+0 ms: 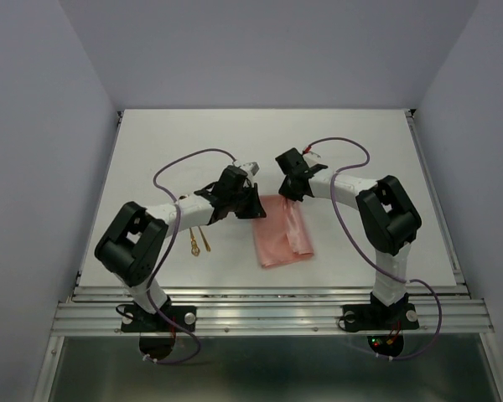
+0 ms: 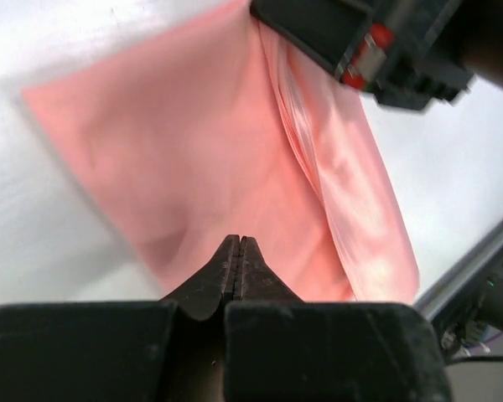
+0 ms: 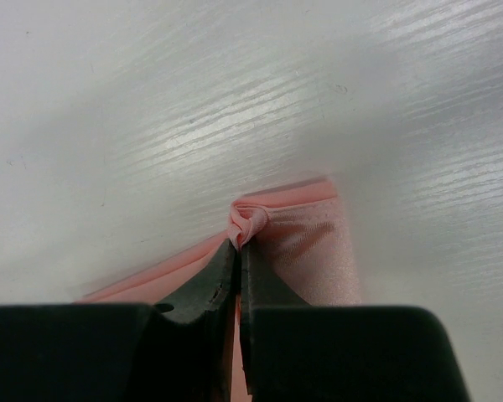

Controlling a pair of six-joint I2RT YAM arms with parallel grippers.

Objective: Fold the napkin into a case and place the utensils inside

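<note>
The pink napkin [image 1: 277,239] lies on the white table with its right side folded over in a strip toward the middle. In the right wrist view a small bunch of napkin cloth [image 3: 247,222] is pinched at the tips of my right gripper, which is shut on it at the far edge. My left gripper is shut over the napkin's left part, with nothing showing between its fingertips. Golden utensils [image 1: 194,243] lie left of the napkin, partly hidden by the left arm.
The right gripper's body [image 2: 360,42] crosses the napkin's far corner in the left wrist view. Bare table [image 1: 360,251] extends right of the napkin and behind both arms. A metal rail [image 1: 268,308] runs along the front edge.
</note>
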